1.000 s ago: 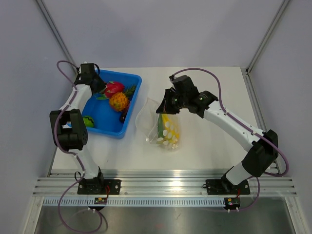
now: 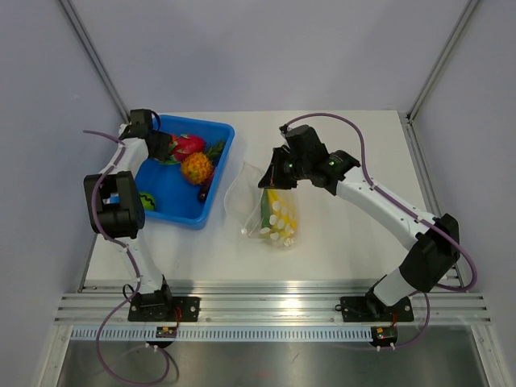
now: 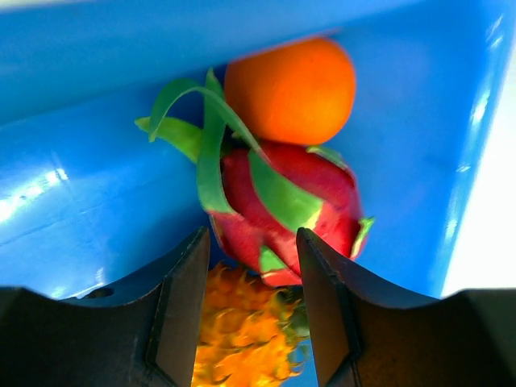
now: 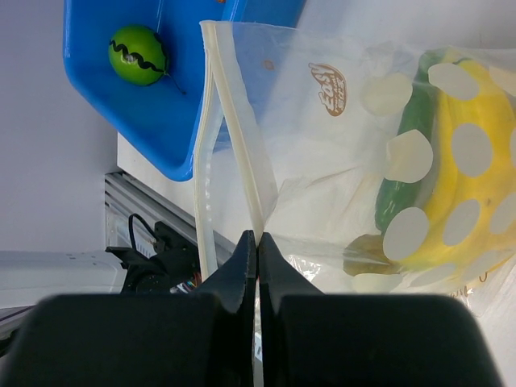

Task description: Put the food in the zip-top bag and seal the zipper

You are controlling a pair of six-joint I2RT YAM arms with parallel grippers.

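Observation:
The clear zip top bag [image 4: 314, 161] holds a yellow banana bunch [image 4: 472, 149], a green cucumber-like item [image 4: 411, 129] and a brownish item. My right gripper is shut on the edge of its mouth, which gapes to the left. Over the bin, my left gripper stands open with nothing between its fingertips. Ahead of them in the left wrist view lie a red dragon fruit [image 3: 282, 197] with green leaves and an orange [image 3: 290, 90] against it. The spiky orange-yellow pineapple [image 3: 242, 326] shows between and below the fingers.
The blue bin [image 2: 171, 197] stands left of the bag; its walls rise around the food. A striped green watermelon [image 2: 147, 201] and a dark round fruit [image 2: 202, 195] also lie inside. The white table [image 2: 355, 234] is bare right of the bag.
My left gripper has turned. The left hand has shifted slightly left and toward the table's front. Right arm and bag stay practically still.

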